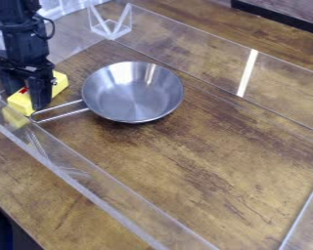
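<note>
At the upper left, the dark robot gripper (pixel 31 96) reaches down onto a yellow object (pixel 52 88), which has a small red part near its left side. The fingertips are low at the object, close to the handle of a steel pan (pixel 133 90). Whether they are shut on the yellow object or the handle is hard to make out at this size. The pan sits flat, its long wire handle pointing left toward the gripper.
Clear plastic walls (pixel 81 186) run along the left and right of the wooden tabletop (pixel 199 176). The middle and front of the table are clear.
</note>
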